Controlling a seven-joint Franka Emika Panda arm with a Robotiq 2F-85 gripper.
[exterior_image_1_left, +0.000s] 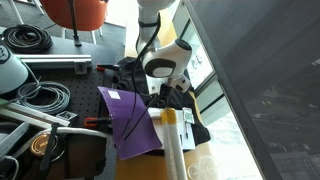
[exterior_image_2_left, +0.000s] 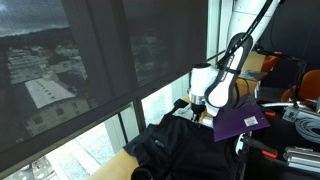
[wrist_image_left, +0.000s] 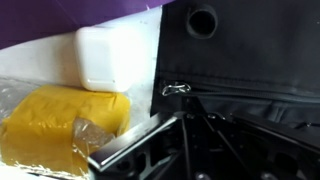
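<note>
A black fabric bag (wrist_image_left: 225, 60) with a zipper lies under my gripper, which is shut. The metal zipper pull (wrist_image_left: 176, 88) shows just ahead of the fingertips in the wrist view; whether they touch it, I cannot tell. No object shows between the fingers. In exterior view 2, the dark cloth of the bag (exterior_image_2_left: 165, 145) spreads over the table beneath the white arm (exterior_image_2_left: 215, 88). The fingertips are too small and dark to make out in the exterior views.
Beside the bag lie a white plastic piece (wrist_image_left: 103, 58) and a yellow-wrapped packet (wrist_image_left: 65, 122). A purple sheet (exterior_image_1_left: 127, 122) stands close to the arm. Coiled cables (exterior_image_1_left: 45, 97) lie at left, and a window (exterior_image_2_left: 60, 95) borders the table.
</note>
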